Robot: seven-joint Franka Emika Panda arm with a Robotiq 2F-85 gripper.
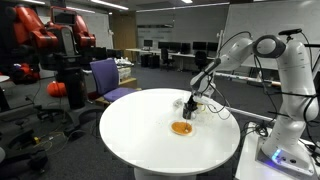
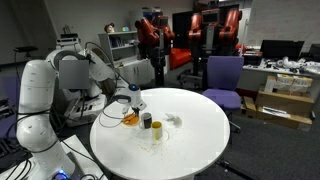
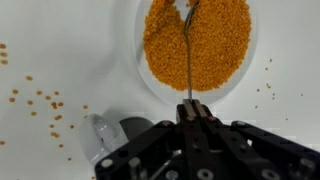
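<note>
A metal spoon (image 3: 187, 60) stretches away from my gripper, its thin handle between the closed fingertips. Its bowl end lies at the top of the wrist view, over orange grains (image 3: 220, 45) on a white plate (image 3: 146, 74). Whether the spoon's tip is buried in the grains is hard to tell. Seen from exterior view 1, the plate of grains (image 1: 181, 128) is on the round white table, with my gripper above and behind it. In exterior view 2 the grains (image 2: 131, 119) appear below the gripper.
A white and dark cup (image 3: 136, 127) stands close beside the gripper. Loose grains (image 3: 55, 105) are scattered on the table. A yellow cup (image 2: 157, 131) stands nearby. Much of the round table (image 1: 130, 130) is bare.
</note>
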